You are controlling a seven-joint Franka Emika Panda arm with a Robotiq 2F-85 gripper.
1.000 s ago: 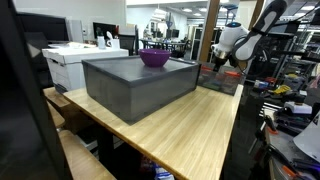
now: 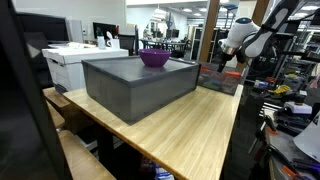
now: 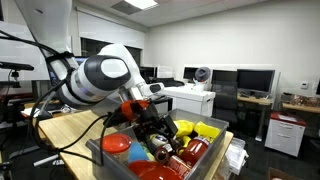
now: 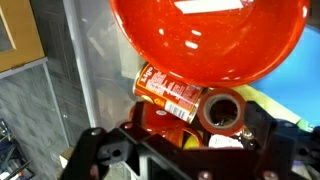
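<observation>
My gripper stands open over a bin of mixed items in the wrist view, its dark fingers (image 4: 258, 118) spread apart. Between and just beyond them lies a red-labelled can or jar (image 4: 168, 92), with a round brown-rimmed end (image 4: 221, 111) beside it. A big red-orange bowl (image 4: 215, 45) fills the upper part of that view. In the second exterior view, the white arm (image 3: 112, 72) reaches down into the grey bin (image 3: 205, 165), and red, yellow and green items lie around the gripper. Whether the fingers touch anything cannot be made out.
In the first exterior view, a purple bowl (image 2: 154, 58) rests on a long grey box (image 2: 135, 88) on the wooden table (image 2: 180, 135). The table's front is clear. The bin's clear wall (image 4: 98, 65) runs close along the gripper's left side in the wrist view.
In the first exterior view, the arm at the far right has shifted slightly to the right. The purple bowl, grey box and table look the same.
</observation>
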